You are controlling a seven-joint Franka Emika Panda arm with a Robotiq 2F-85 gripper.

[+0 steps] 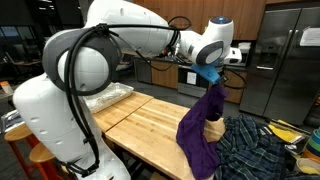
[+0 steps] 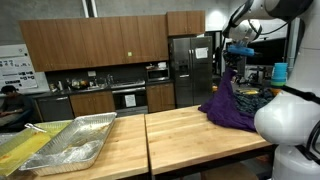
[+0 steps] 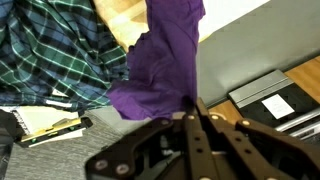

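A purple cloth (image 1: 200, 133) hangs from my gripper (image 1: 216, 87), which is shut on its upper part. Its lower end drapes over the wooden table near the dark plaid cloth (image 1: 252, 150). In the second exterior view the purple cloth (image 2: 228, 108) slopes down from the raised arm at the table's right side. From the wrist, the purple cloth (image 3: 165, 62) runs up to the gripper and spreads below it, partly overlapping the green-and-blue plaid cloth (image 3: 52, 45). The pinched spot itself is dark and hard to make out.
A foil tray (image 2: 75, 142) stands at the table's far end from the cloths. Yellow and other small items (image 1: 288, 133) lie past the plaid cloth. Stools (image 1: 42, 155) stand beside the table. The middle of the wooden tabletop (image 2: 192, 135) is bare.
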